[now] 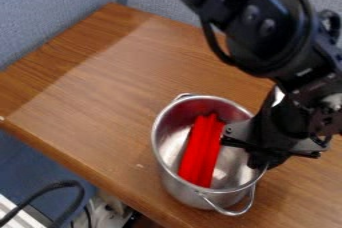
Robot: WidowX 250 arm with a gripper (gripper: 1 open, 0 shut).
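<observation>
A steel pot [174,172] with wire side handles stands near the front edge of the wooden table. Inside it lies an elongated red object [201,150], leaning along the pot's interior. My black gripper [243,142] is at the pot's right rim, its tips reaching to the rim or just inside, right of the red object. Its fingers are partly hidden by the gripper body and pot, and nothing shows held between them.
The table [94,87] is clear to the left and behind the pot. Grey padded walls border it at the back. Below the front edge are black cables [40,200] and white items on a blue surface.
</observation>
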